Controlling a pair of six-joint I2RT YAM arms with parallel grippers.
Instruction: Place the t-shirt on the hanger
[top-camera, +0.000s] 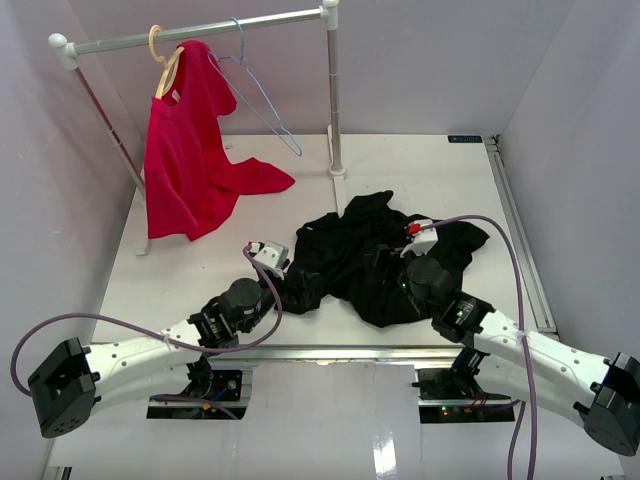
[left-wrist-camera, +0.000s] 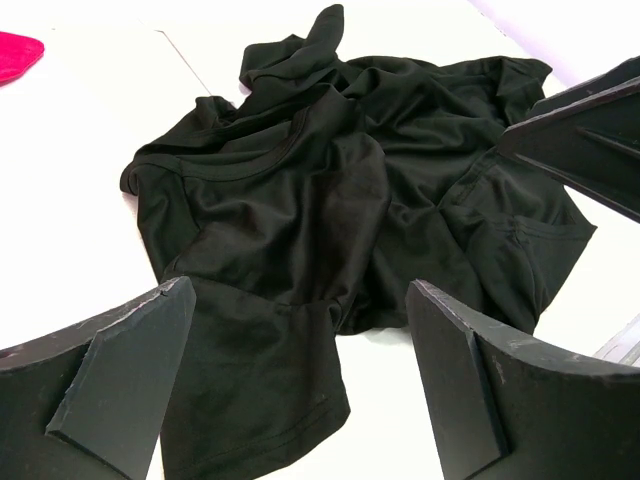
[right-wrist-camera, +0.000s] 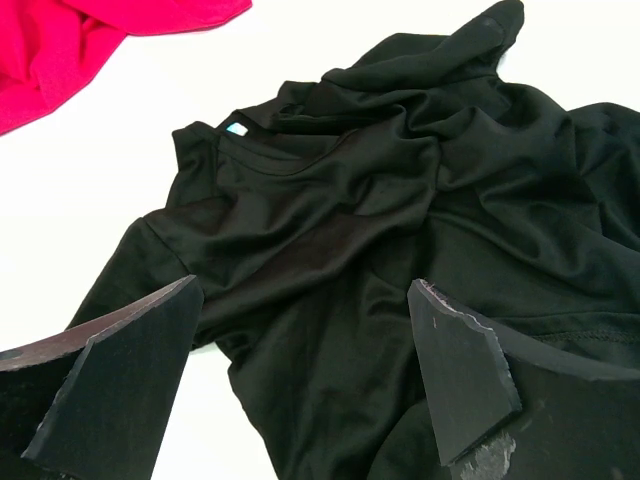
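Observation:
A crumpled black t-shirt (top-camera: 350, 250) lies on the white table, its collar and sleeves visible in both wrist views (left-wrist-camera: 260, 220) (right-wrist-camera: 320, 250). My left gripper is open above its left part, nothing between the fingers. My right gripper also stands open, over the right part of the shirt. On the rail (top-camera: 200, 31) hang a light blue hanger (top-camera: 262, 95), empty, and a wooden hanger (top-camera: 170, 72) with a red t-shirt (top-camera: 190, 150) on it.
The red cloth's lower part rests on the table at the back left. A rack post (top-camera: 335, 100) stands behind the black shirt. Bare table (top-camera: 430, 170) shows at the back right and on the left. A metal edge (top-camera: 330, 352) runs along the front.

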